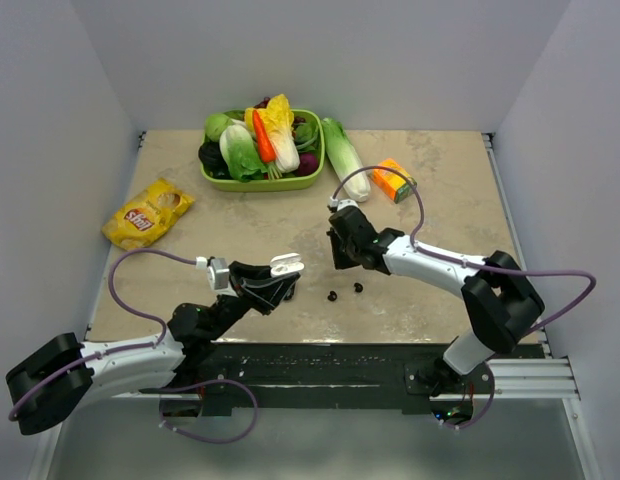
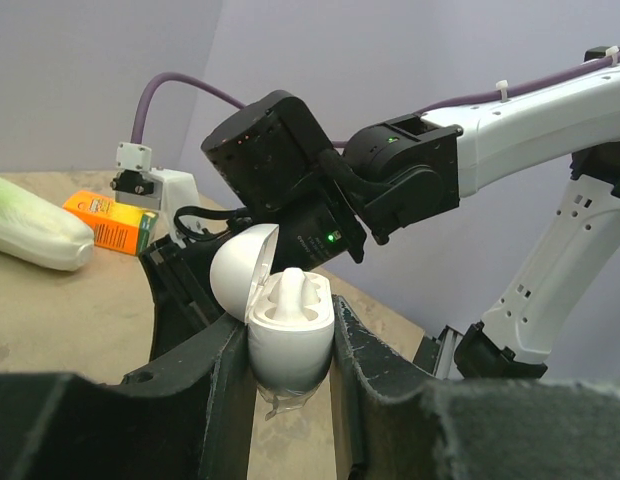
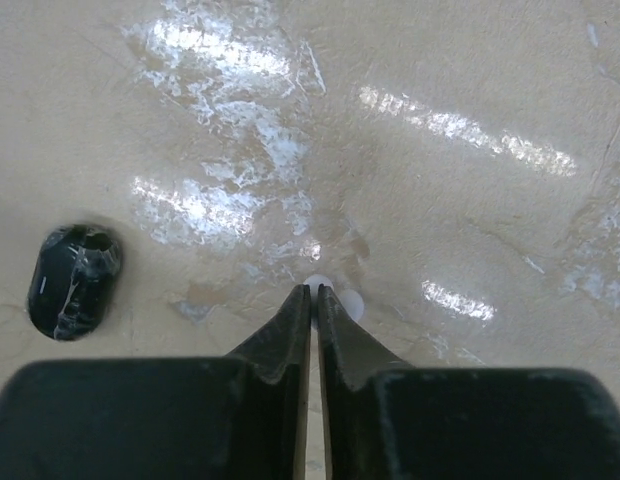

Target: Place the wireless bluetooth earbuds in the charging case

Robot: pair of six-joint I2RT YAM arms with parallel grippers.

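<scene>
My left gripper is shut on the white charging case (image 2: 290, 345), held upright with its lid raised; a rounded white shape shows inside, and I cannot tell if it is an earbud. From above, the case (image 1: 286, 264) sits over the table's left-front middle. My right gripper points down at the table, its fingers (image 3: 280, 335) almost together with a thin gap. Small white round bits (image 3: 352, 304), perhaps an earbud, show right at its tips; whether they are gripped cannot be told. From above, the right gripper's tips are hidden by its arm.
Small dark objects (image 1: 332, 296) lie in front of the right gripper; one dark rounded object (image 3: 75, 280) is left in the right wrist view. A vegetable basket (image 1: 220, 184), cabbage (image 1: 343, 160), orange box (image 1: 393, 180) and yellow bag (image 1: 148, 213) stand behind. The right-hand tabletop is clear.
</scene>
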